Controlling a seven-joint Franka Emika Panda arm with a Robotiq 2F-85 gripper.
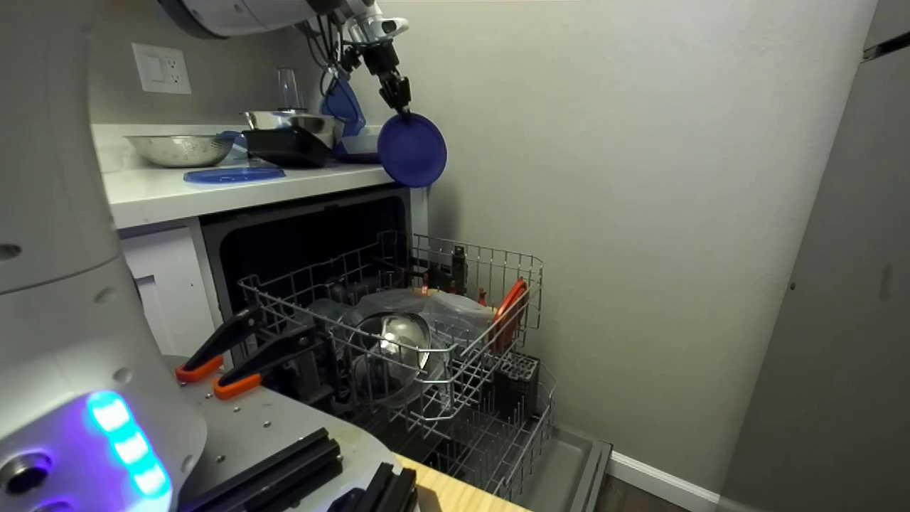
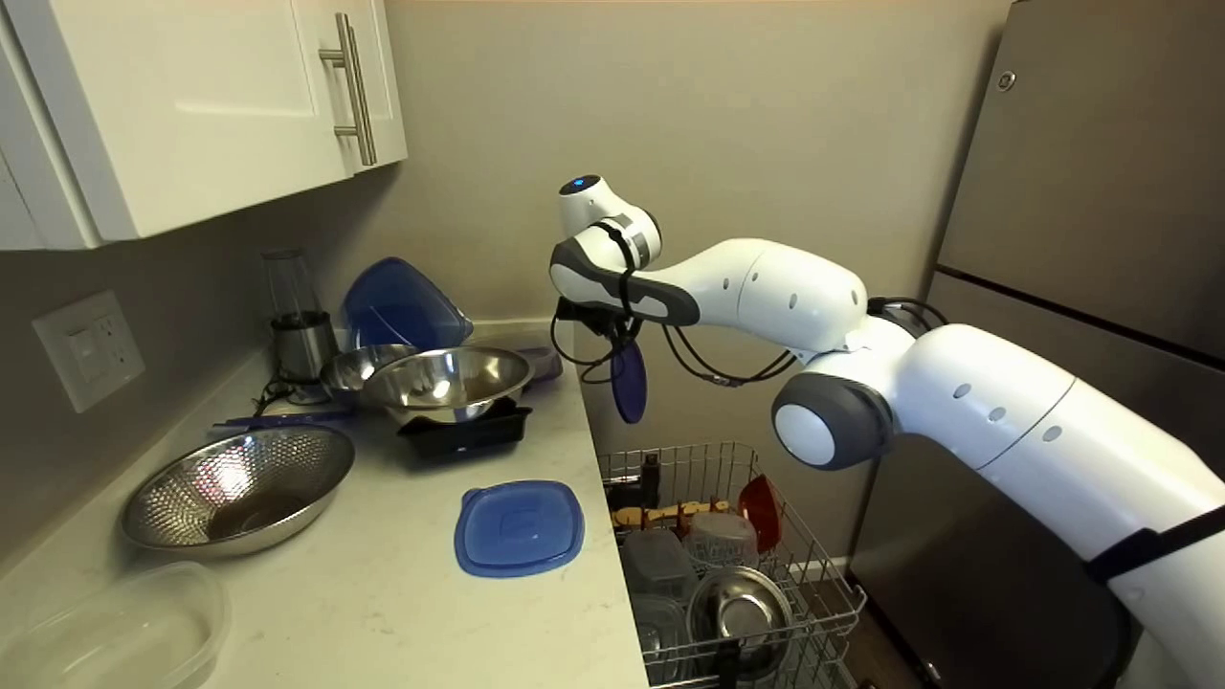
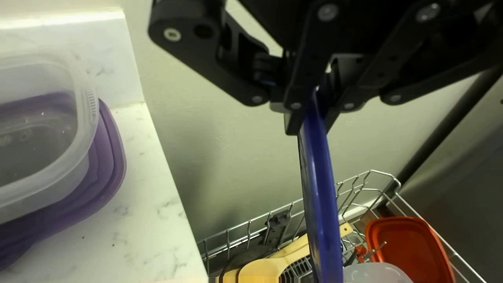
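A round dark-blue lid (image 1: 413,151) hangs on edge from my gripper, which is shut on its upper rim. In the wrist view the lid (image 3: 321,203) appears nearly edge-on, running down from between the fingertips. It is held clear of everything, beside the end of the counter and above the dishwasher's upper rack (image 1: 478,256). From the other exterior view the lid (image 2: 628,381) shows just past the counter's right edge, while the gripper is mostly hidden behind the arm.
The upper rack holds an orange lid (image 3: 408,247), a metal bowl (image 2: 738,620) and clear containers. On the counter (image 2: 379,574) are a colander (image 2: 241,488), a black tray (image 2: 465,434), a light-blue lid (image 2: 520,528) and metal bowls. Its front middle holds the light-blue lid, lying flat.
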